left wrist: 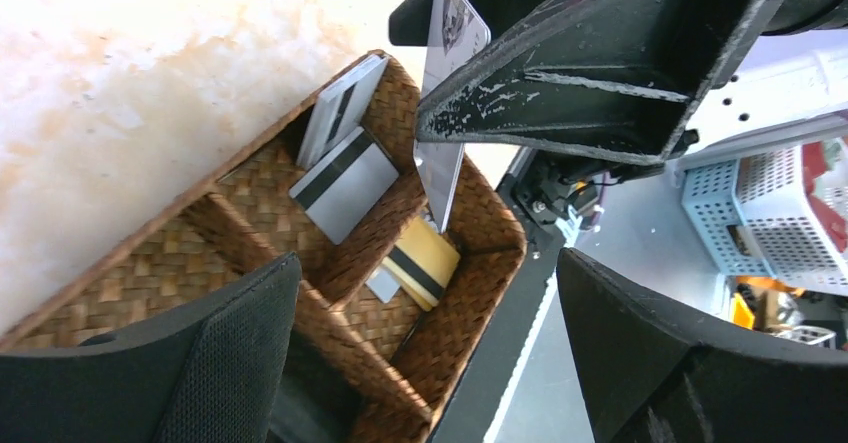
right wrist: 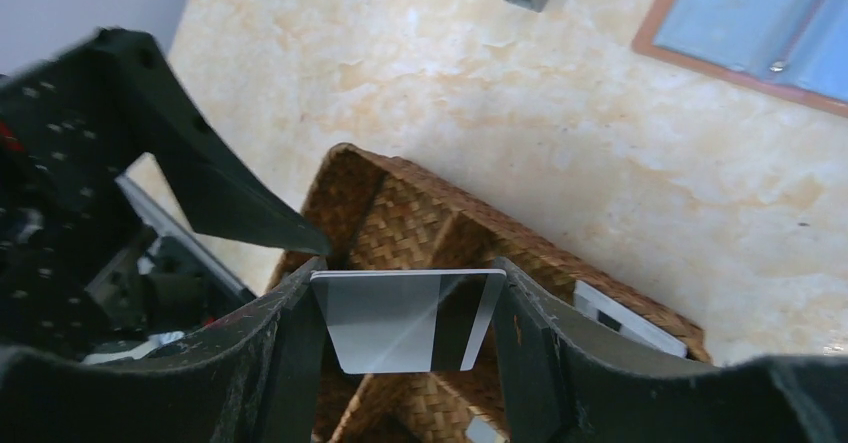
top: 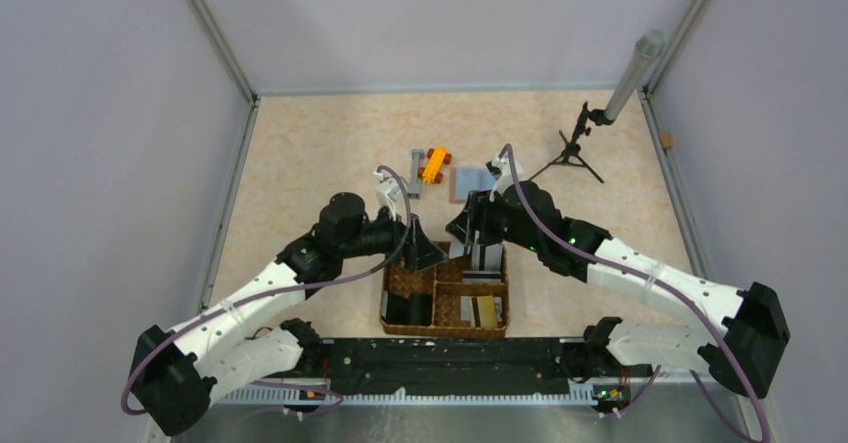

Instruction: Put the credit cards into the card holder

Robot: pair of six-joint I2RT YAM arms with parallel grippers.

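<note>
A silver card with a dark stripe (right wrist: 385,318) is pinched between the fingers of my right gripper, above the woven box. In the left wrist view that card (left wrist: 440,178) shows nearly edge-on, its lower part jutting below the fingers. My left gripper stands open facing it, nothing between its fingers. More cards lie in the box: striped silver ones (left wrist: 347,185) in one compartment, a gold one (left wrist: 422,261) in another. A black item (top: 407,309), perhaps the card holder, rests in the front left compartment.
The divided woven box (top: 445,331) stands at the table's front edge. Behind it lie a grey block (top: 416,173), an orange toy (top: 434,166) and a blue panel (top: 468,181). A small tripod (top: 572,153) stands at back right. The two grippers are close together.
</note>
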